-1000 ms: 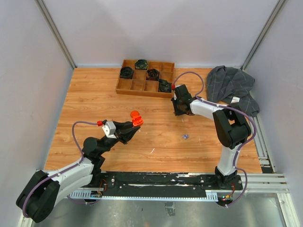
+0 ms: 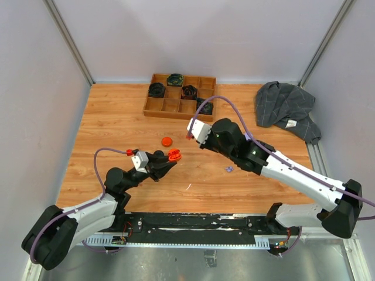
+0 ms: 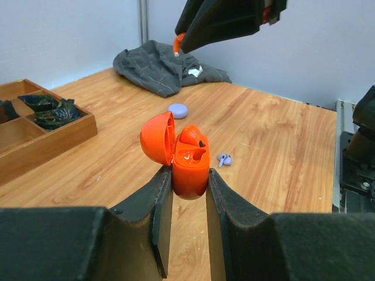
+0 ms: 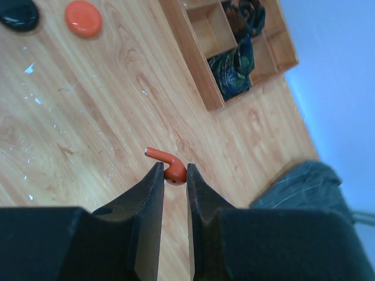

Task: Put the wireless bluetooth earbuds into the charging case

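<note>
An orange earbud case [image 3: 188,175] with its lid raised is held by my left gripper, shut on it, low over the left-centre of the table. My right gripper is shut on a small orange earbud, up in the air to the right of the case; the earbud also shows at the top of the left wrist view. On the wood lie a round orange piece [image 2: 166,141] and a black piece [image 4: 20,15].
A wooden compartment tray [image 2: 170,114] with dark items stands at the back. A grey cloth [image 2: 281,105] lies at the back right. Small lilac pieces [image 2: 229,169] lie right of centre. The middle of the table is mostly clear.
My right arm has risen from near the tray and swung left and towards the front, closer to the case. My left gripper has shifted slightly right with the case.
</note>
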